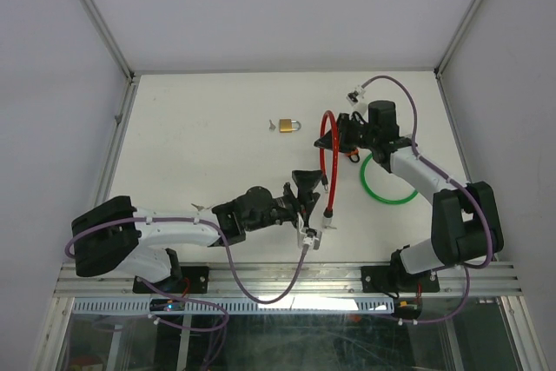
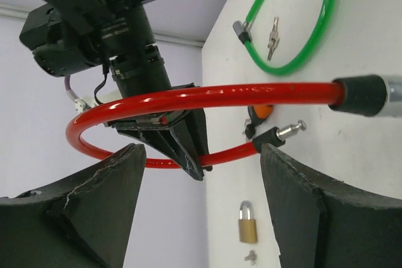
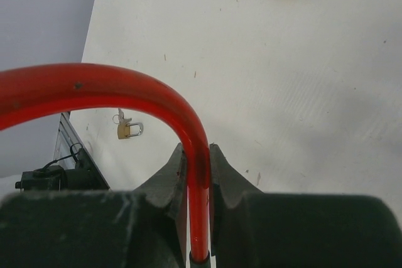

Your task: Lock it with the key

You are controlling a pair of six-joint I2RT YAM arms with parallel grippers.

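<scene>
A red cable lock (image 1: 334, 154) hangs in a loop in the air, my right gripper shut on its tube. In the left wrist view its pin end (image 2: 287, 132) and the black-and-silver socket end (image 2: 377, 95) point right, apart from each other. My left gripper (image 1: 313, 182) is close by those ends in the top view; in its wrist view the fingers (image 2: 81, 211) stand apart, with the red loop beyond them.
A green cable lock (image 1: 389, 199) lies at the right with a key (image 2: 274, 37) inside its loop. A brass padlock (image 1: 289, 125) and small key (image 1: 272, 125) lie at the back, an orange item (image 2: 264, 110) near the green lock. The table's left is largely clear.
</scene>
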